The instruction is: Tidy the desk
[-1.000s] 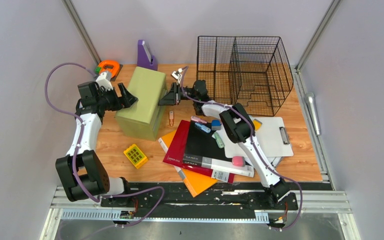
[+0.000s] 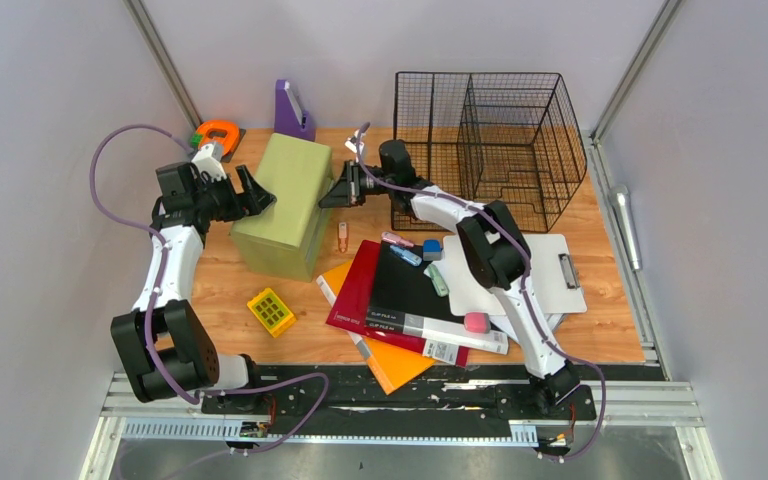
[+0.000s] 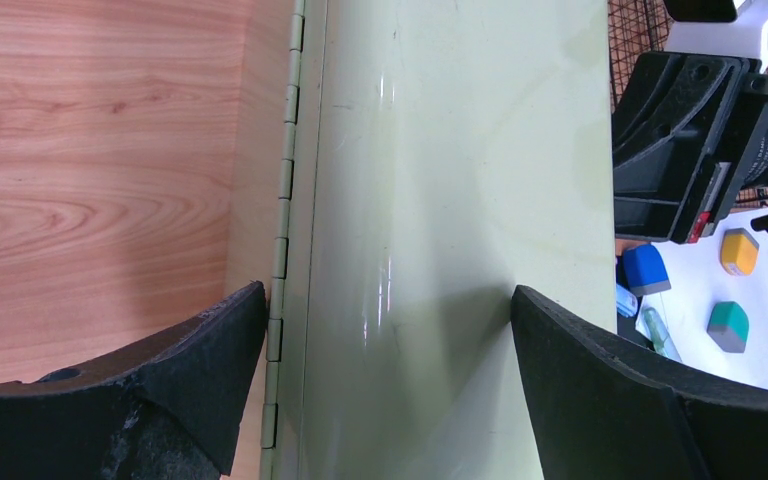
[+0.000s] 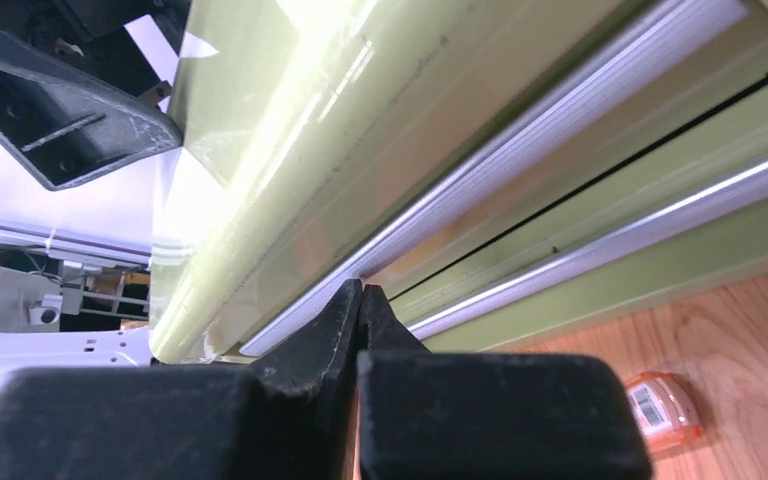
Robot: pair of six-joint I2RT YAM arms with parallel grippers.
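Observation:
A light green cabinet (image 2: 285,190) stands on the desk at the left-centre, its metal-edged drawer fronts facing right. My right gripper (image 2: 326,202) is at that face. In the right wrist view its fingertips (image 4: 345,305) meet with nothing between them, close by the upper silver drawer strip (image 4: 520,150); the strip lies outside them. Both drawers look shut. From the left, my left gripper (image 2: 268,202) reaches over the cabinet top. Its fingers (image 3: 600,385) stand wide apart over the green top (image 3: 440,200), in the left wrist view; whether they touch it is unclear.
A black wire rack (image 2: 500,150) stands at the back right. Folders (image 2: 410,290), a clipboard (image 2: 550,270) and several erasers cover the front centre. An orange-capped bottle (image 2: 343,237) lies right of the cabinet, a yellow basket (image 2: 271,312) before it. Bare wood shows at front left.
The fingers of my right gripper have just closed without catching the cabinet's upper silver drawer strip. The left arm and the cabinet stay put.

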